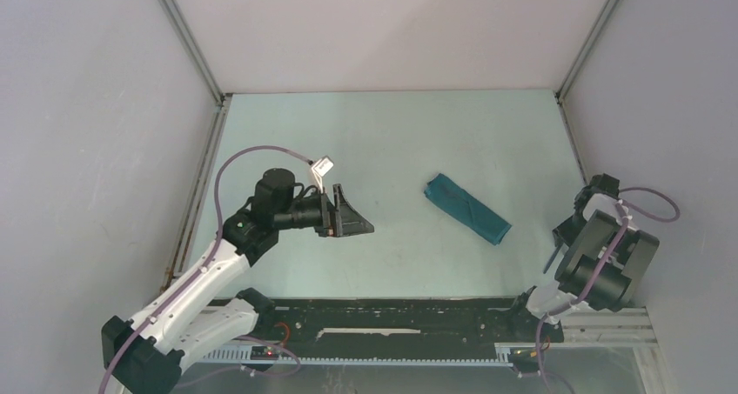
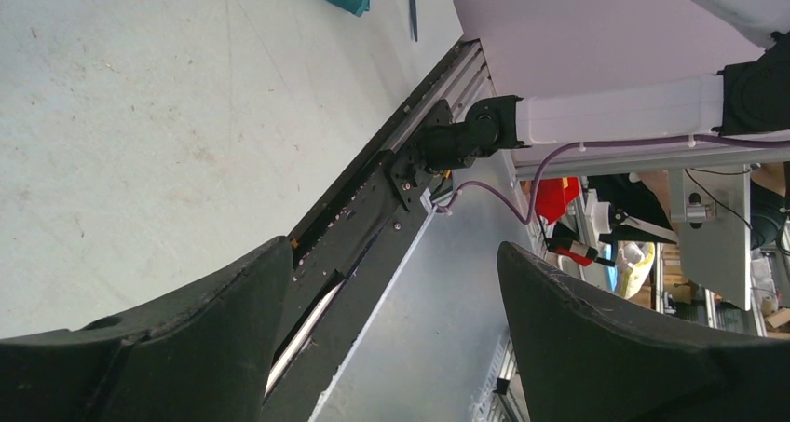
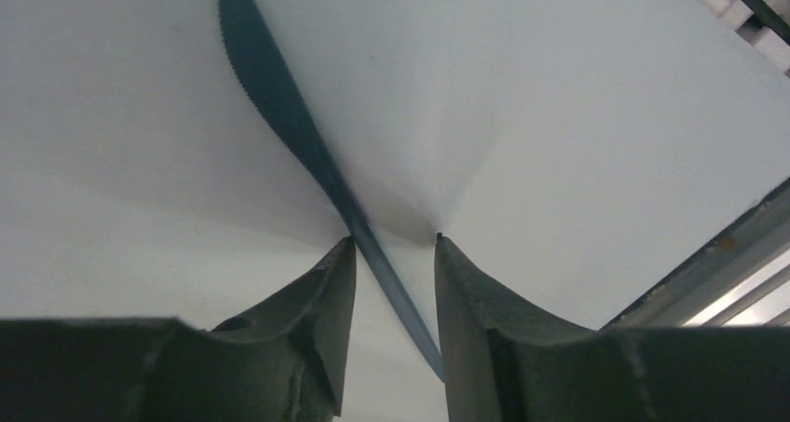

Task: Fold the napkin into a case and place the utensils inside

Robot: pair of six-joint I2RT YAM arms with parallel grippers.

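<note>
The folded teal napkin [image 1: 466, 207] lies as a long strip right of the table's middle. A slim knife [image 3: 284, 105], dark in the right wrist view, lies on the white surface at the table's right near corner. My right gripper is open just over the knife's handle, one fingertip at the handle, which runs between the fingers. My left gripper [image 1: 344, 220] stands open over the left middle of the table, nothing between its fingers, well away from the napkin.
The table [image 1: 365, 142] is clear across the back and middle. Walls and metal rails [image 1: 570, 137] bound the sides. The front edge has a dark strip [image 2: 345, 245] with cables.
</note>
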